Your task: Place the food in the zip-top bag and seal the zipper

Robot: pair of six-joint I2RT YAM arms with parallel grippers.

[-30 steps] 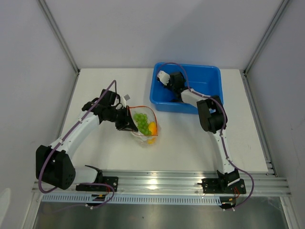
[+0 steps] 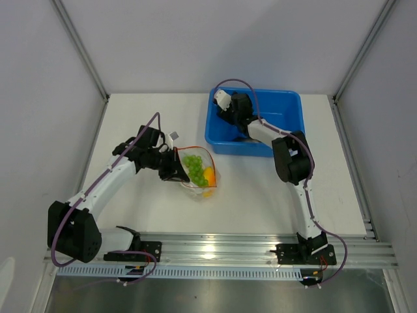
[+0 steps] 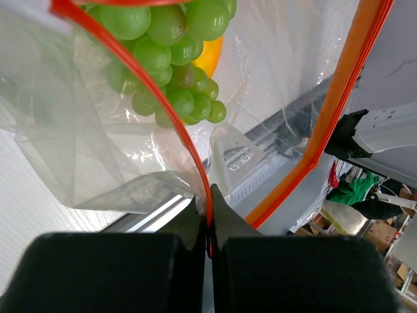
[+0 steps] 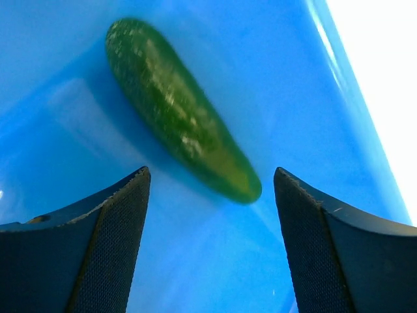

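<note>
The open zip bag (image 2: 199, 188) with orange-red zipper holds green grapes (image 2: 195, 168) and a yellow item (image 2: 209, 175). My left gripper (image 2: 180, 177) is shut on the bag's rim; in the left wrist view the red zipper strip runs between its fingertips. My right gripper is down in the blue bin (image 2: 287, 104); in the right wrist view it stands open (image 4: 212, 194) just short of a green cucumber (image 4: 182, 111) lying on the bin floor, nothing between its fingers.
The blue bin sits at the back right of the white table. The table's middle front and its back left corner are clear. Metal rails edge the table.
The right arm has shifted slightly within the blue bin. The left arm and bag are nearly unchanged.
</note>
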